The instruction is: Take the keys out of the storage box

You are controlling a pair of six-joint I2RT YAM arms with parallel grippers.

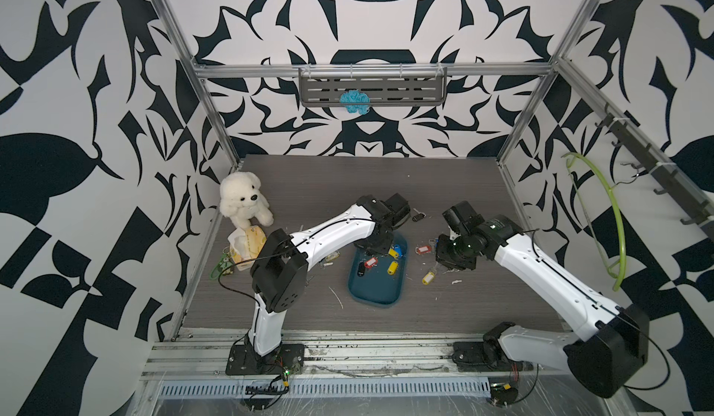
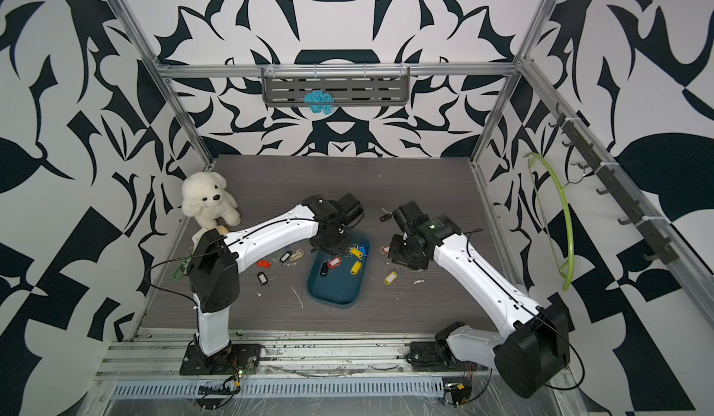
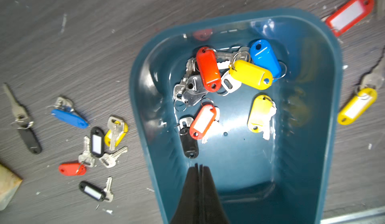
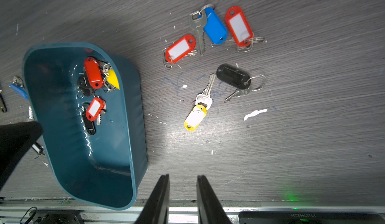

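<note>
The dark teal storage box [image 3: 138,99] holds several tagged keys: a red tag [image 3: 208,69], a blue tag [image 3: 265,59], a yellow tag [image 3: 251,75], a lower yellow tag [image 3: 257,113], a white-labelled red tag [image 3: 203,121] and a black tag [image 3: 188,142]. Over the box, my left gripper is shut, with nothing showing between its fingers. My right gripper is part open and empty to the right of the box. A yellow-tagged key [image 4: 195,117] lies on the table near it.
More tagged keys lie right of the box, among them a black tag [image 4: 233,76] and a blue tag [image 4: 215,26]. Left of it lie others, including a blue tag [image 3: 69,118]. A white plush dog [image 1: 241,196] sits far left. The back of the table is mostly clear.
</note>
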